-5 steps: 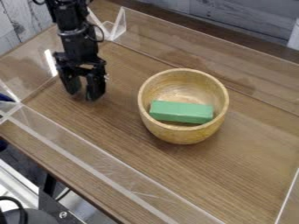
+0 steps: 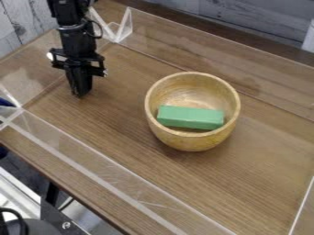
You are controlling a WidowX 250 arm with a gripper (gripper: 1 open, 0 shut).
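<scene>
My black gripper [image 2: 79,81] is at the upper left of the wooden table, its tip low near the tabletop, apparently shut, with no object visible between its fingers. A round wooden bowl [image 2: 192,92] stands right of centre, with a green block [image 2: 190,117] lying inside it.
The table [image 2: 147,184] is clear in front of and left of the bowl, and at the back. Clear plastic strips run along the table's left and back-left edges. A dark cable lies at the bottom left.
My gripper has moved left and slightly up in the view, further from the bowl. The bowl and green block have not moved.
</scene>
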